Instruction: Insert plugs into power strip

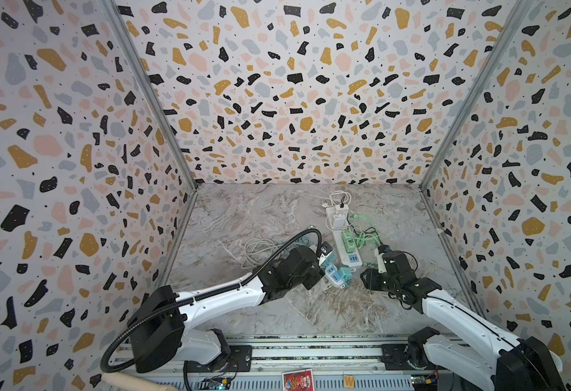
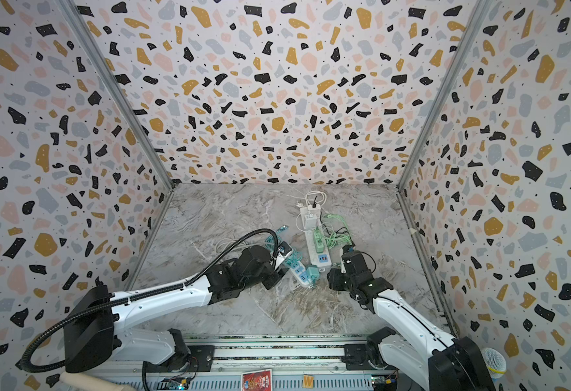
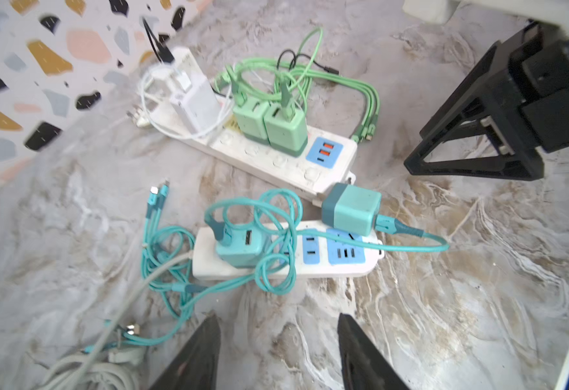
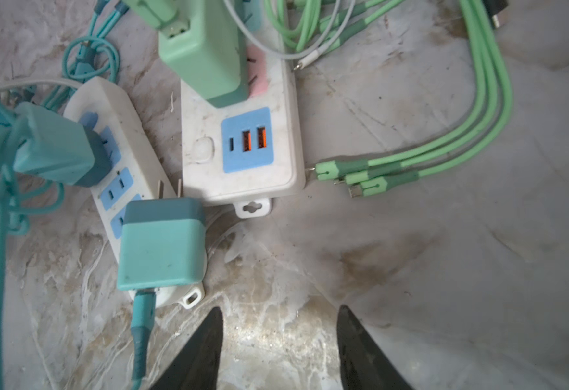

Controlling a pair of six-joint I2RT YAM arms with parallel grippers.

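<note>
The smaller white power strip (image 3: 336, 267) carries an upright teal charger (image 3: 242, 245) at its cord end, with a teal cable looped over it. A second teal charger (image 4: 161, 243) lies on its side over the strip's far end, its prongs bare and pointing toward the larger white strip (image 4: 239, 185). On that larger strip two green chargers (image 3: 285, 130) and a white adapter (image 3: 195, 104) stand plugged in. My left gripper is open above the marble, nothing between its fingers. My right gripper, open and empty, hangs just right of the lying charger.
Green cables (image 4: 492, 97) spread right of the larger strip. A white cord coil (image 3: 96, 371) and bundled teal cable ends (image 3: 167, 243) lie left of the smaller strip. Bare marble (image 4: 388, 260) fills the front right.
</note>
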